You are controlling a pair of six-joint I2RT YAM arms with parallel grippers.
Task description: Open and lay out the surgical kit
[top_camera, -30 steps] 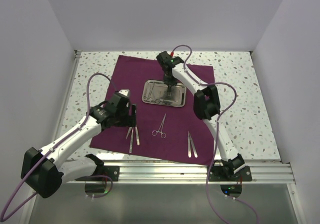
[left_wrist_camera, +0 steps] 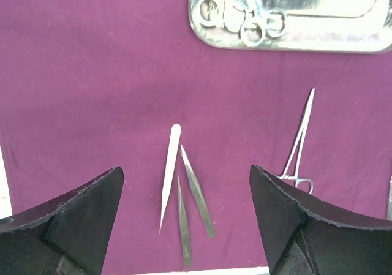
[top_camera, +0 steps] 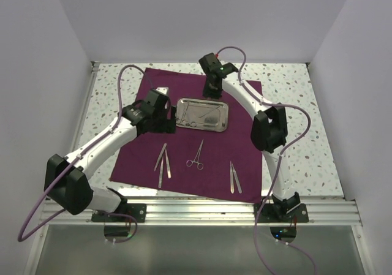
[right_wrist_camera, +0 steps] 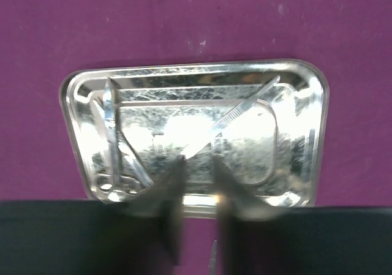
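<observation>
The shiny metal tray lies on the purple cloth. Inside it, toward the left, are ringed instruments, partly crossing, and toward the right slants one pair of tweezers. At the tray's far edge in the top view is my right gripper; its blurred fingers stand a little apart with nothing seen between them. My left gripper is wide open and empty, beside the tray's left end. Below it on the cloth lie a white-handled instrument and two slim metal ones.
A ringed clamp rests alone on the cloth in front of the tray. Two slim instruments lie at the front right. Bare purple cloth shows between these groups.
My right gripper has moved from over the tray to its far edge, uncovering the slanted tweezers. My left gripper has moved away from the front, closer to the tray.
</observation>
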